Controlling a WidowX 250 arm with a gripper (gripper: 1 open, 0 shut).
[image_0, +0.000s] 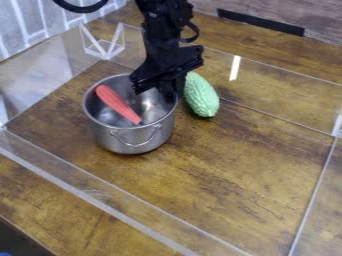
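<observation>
A steel pot (131, 135) with a wire handle stands left of centre on the wooden table. A long red object (116, 103) lies tilted inside it. My black gripper (166, 81) is at the pot's back right rim; whether it holds anything there is hard to see. A green corn-like object (201, 95) lies on the table just right of the pot and gripper.
The wooden table (254, 180) is clear to the front and right. Clear plastic edges run along the left and the right, and a white tape strip (235, 67) lies behind the green object.
</observation>
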